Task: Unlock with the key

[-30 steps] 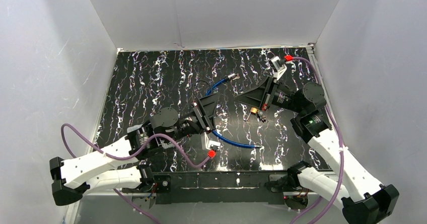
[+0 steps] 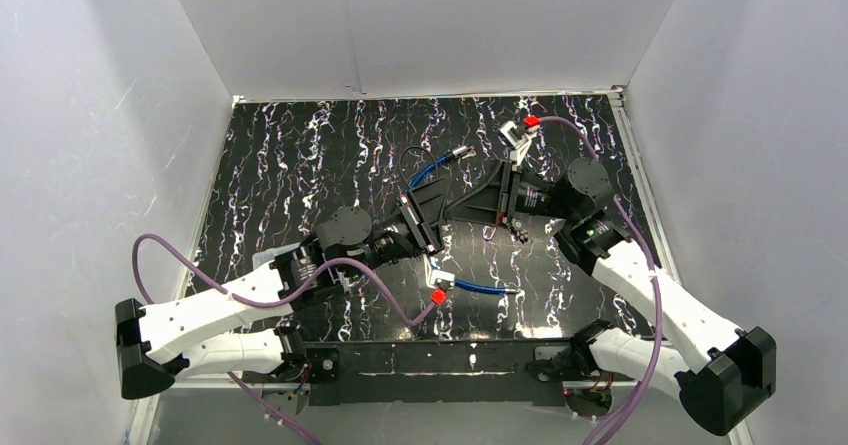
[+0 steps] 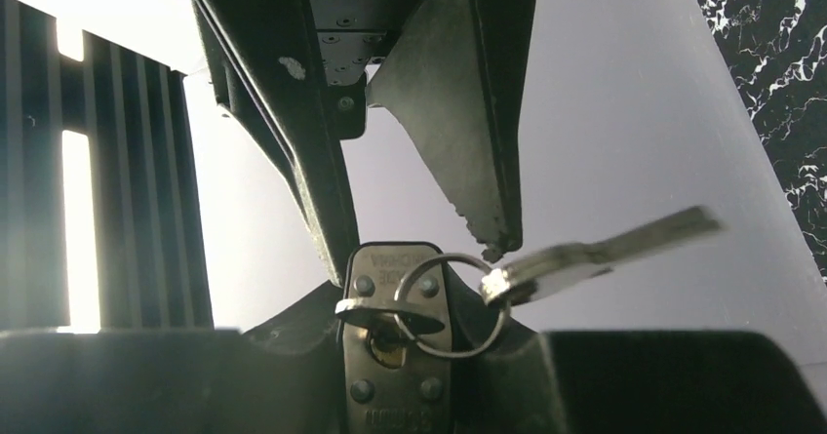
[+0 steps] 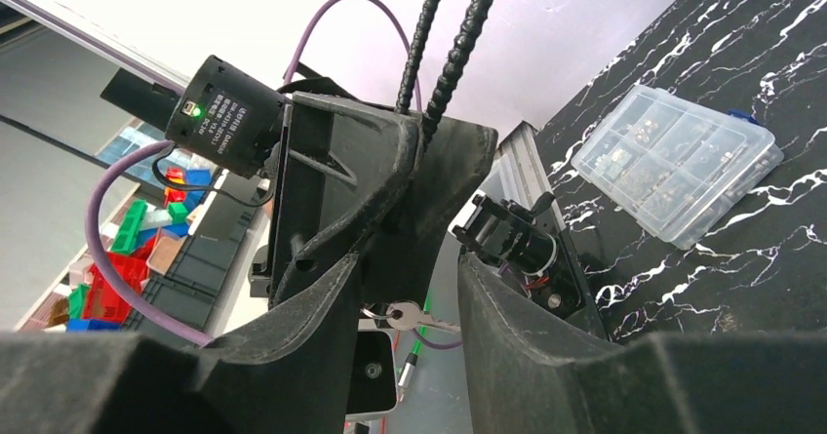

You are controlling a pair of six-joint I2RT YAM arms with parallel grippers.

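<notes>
A dark padlock is pinched between the fingers of my left gripper, its keyhole face showing in the left wrist view. One key stands edge-on at the keyhole, seemingly inserted. A ring links it to a second key, which is blurred and sticks out sideways. My right gripper is open, its fingertips apart on either side near the upright key's head. Looking from the right wrist, the loose key shows through the gap between those fingers. The lock's black braided cable rises beyond the left gripper.
Under the right gripper, a small metal object lies on the table. Blue cables rest on the black marbled surface. A clear compartment box sits there too. The two grippers are very close together.
The right gripper has moved left and the left gripper slightly right, so their tips now nearly meet in the top view. The black cable loop has shifted along with the left gripper.
</notes>
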